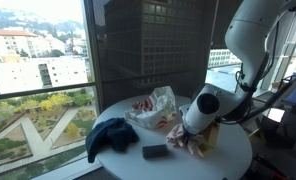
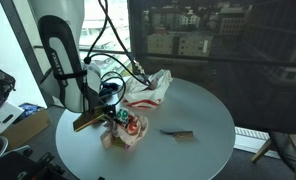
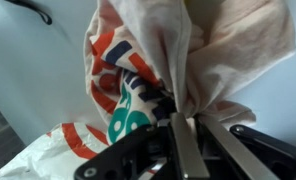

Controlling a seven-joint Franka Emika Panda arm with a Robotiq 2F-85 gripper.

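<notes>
A pale pink cloth with a red, blue and green print [image 3: 128, 85] lies bunched on the white table, and in exterior view 2 the cloth [image 2: 126, 132] sits below the arm. My gripper is shut on a gathered fold of it in the wrist view. In exterior view 1 the cloth [image 1: 195, 145] spreads under the tilted wrist of the arm, which hides part of it. The fingertips themselves are mostly covered by folds.
A white and red plastic bag [image 1: 160, 108] stands behind the cloth. To the left are a dark blue cloth [image 1: 112, 134] and a dark grey block [image 1: 156, 152]. In exterior view 2, the right side of the table [image 2: 203, 112] is free except for a small dark block-like object.
</notes>
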